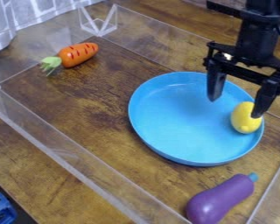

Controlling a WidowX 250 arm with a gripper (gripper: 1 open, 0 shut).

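My black gripper [234,83] stands open over the right part of a blue plate [184,122], fingers pointing down. A yellow oval object [247,117] lies on the plate at the right, just below the right finger. An orange toy carrot [76,54] with a green top lies on the wooden table at the upper left. A purple eggplant [220,197] lies in front of the plate at the lower right.
The wooden table [73,122] is bare left of the plate. Clear strips or walls run along the lower left. A small blue object [0,210] sits at the bottom left corner.
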